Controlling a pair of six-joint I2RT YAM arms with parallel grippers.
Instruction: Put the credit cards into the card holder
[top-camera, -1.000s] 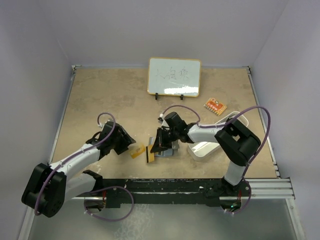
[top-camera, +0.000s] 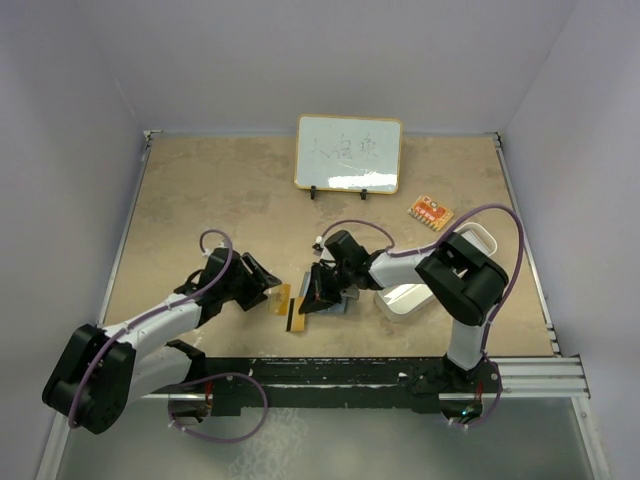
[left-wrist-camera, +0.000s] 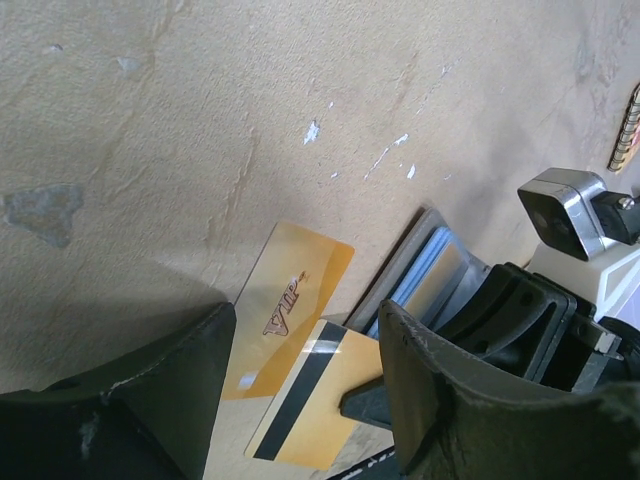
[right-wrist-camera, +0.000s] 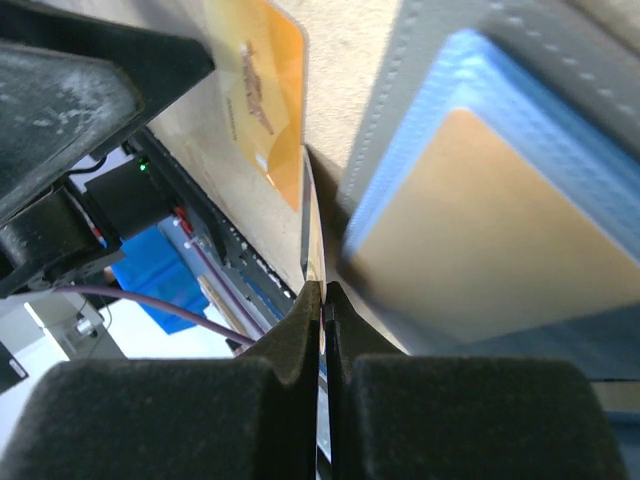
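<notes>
A gold VIP card (left-wrist-camera: 290, 300) lies near the table's front, its lower part reaching between the fingers of my left gripper, which stands part open. In the top view that gripper (top-camera: 273, 284) is at the loose card's (top-camera: 281, 298) left side. My right gripper is shut on a second gold card, seen nearly edge-on there; its black stripe shows on the held card (left-wrist-camera: 320, 395) in the left wrist view. The grey card holder (right-wrist-camera: 470, 170) with blue lining lies just right of the held card, partly under the right gripper (top-camera: 309, 304).
A whiteboard (top-camera: 348, 154) stands at the back. To the right are an orange packet (top-camera: 430, 212) and a white tray (top-camera: 405, 300), partly covered by the right arm. Bare table (top-camera: 210, 190) stretches across the left and middle.
The loose card has turned from a slant to nearly upright in the top view. My left gripper has shifted slightly right, and the right one has moved a little left with its card.
</notes>
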